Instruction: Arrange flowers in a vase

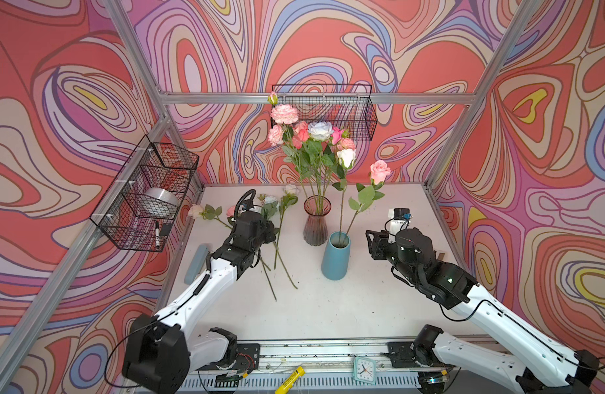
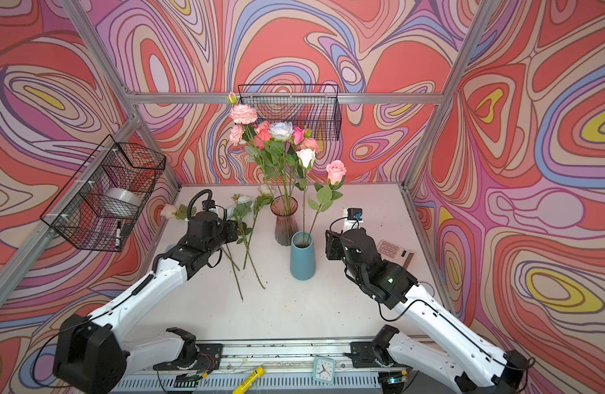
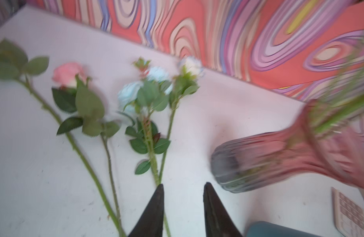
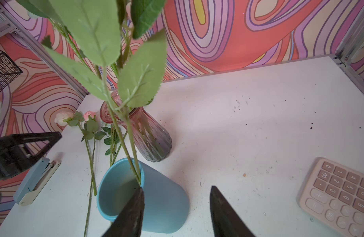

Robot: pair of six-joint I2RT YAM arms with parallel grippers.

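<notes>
The blue vase [image 1: 335, 261] holds stems with a white rose [image 1: 346, 157] and a pink rose [image 1: 379, 171]. Behind it a ribbed glass vase [image 1: 314, 229] carries a bouquet of pink, white and red blooms. Loose roses [image 3: 69, 75] and stems lie on the table at the left. My left gripper hangs over those stems, its fingers apart with nothing seen between them. My right gripper is right of the blue vase, fingers apart and empty.
A blue stapler [image 1: 198, 262] lies at the left edge, a pink calculator [image 4: 334, 197] at the right. Wire baskets [image 1: 144, 203] hang on the left and back frames. The table's back right and front middle are clear.
</notes>
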